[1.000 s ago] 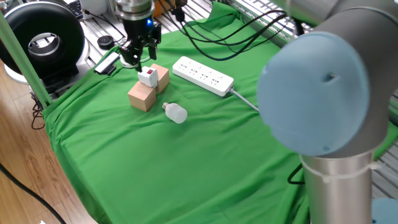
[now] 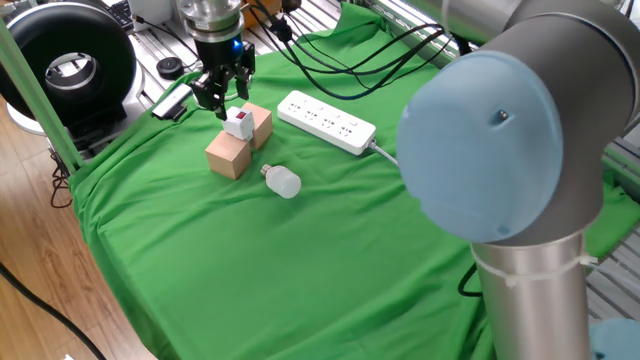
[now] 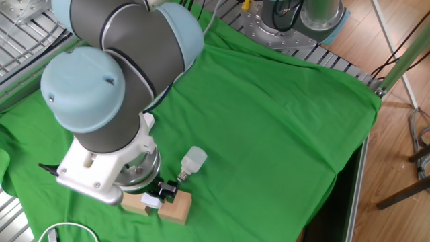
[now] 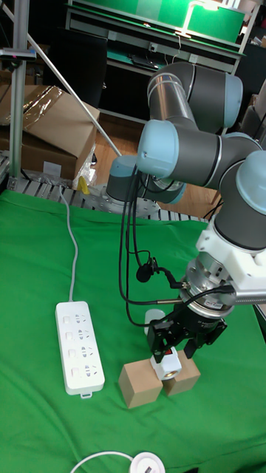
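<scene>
A small white block-shaped piece with a red mark rests across two light wooden blocks, the nearer block and the farther block. Just above the white piece is my gripper, pointing down with its fingers spread apart. In exterior view 3 the fingers straddle the top of the white piece; contact cannot be made out. A white bulb with a metal screw base lies on the green cloth beside the blocks. From exterior view 2, the arm hides most of the gripper.
A white power strip lies on the cloth behind the bulb, its cord running toward the arm's base. Black cables hang loosely by the arm. A round white object with a cord sits near the cloth's edge. Much of the cloth is bare.
My gripper has come down and slightly left toward the white piece. The arm's large joint shifted left too. Blocks, bulb and power strip stayed put.
</scene>
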